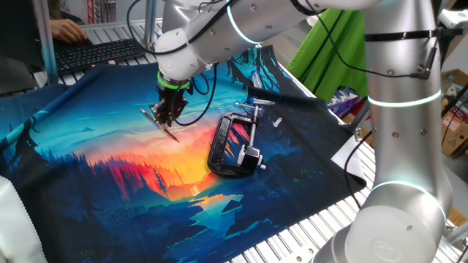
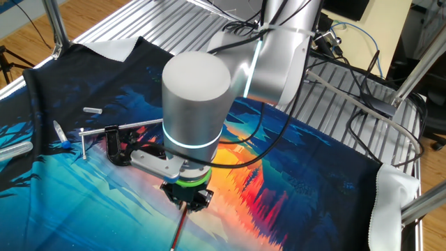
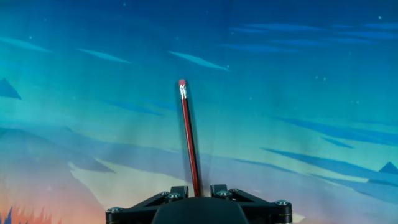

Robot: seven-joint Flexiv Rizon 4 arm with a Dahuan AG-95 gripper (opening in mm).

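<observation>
A dark red pencil (image 3: 191,143) with a pink eraser end lies lengthwise below my gripper in the wrist view. Its eraser points away from the gripper, and its near end is hidden behind the gripper body. The two fingers stand apart, one on each side of the pencil, with a gap showing on both sides. In exterior view 1 the gripper (image 1: 170,123) is low over the cloth, around the middle of the pencil (image 1: 150,117). From exterior view 2 the pencil (image 2: 179,230) sticks out from under the gripper (image 2: 185,205).
A black clamp (image 1: 219,150) with a metal bar lies beside the gripper. A blue-capped tube (image 2: 60,134) and a small clear vial (image 2: 92,110) are beyond it. The printed cloth (image 1: 131,212) is clear elsewhere, except for a larger clear tube. A keyboard (image 1: 99,52) and a person's hand (image 1: 62,31) are at the back.
</observation>
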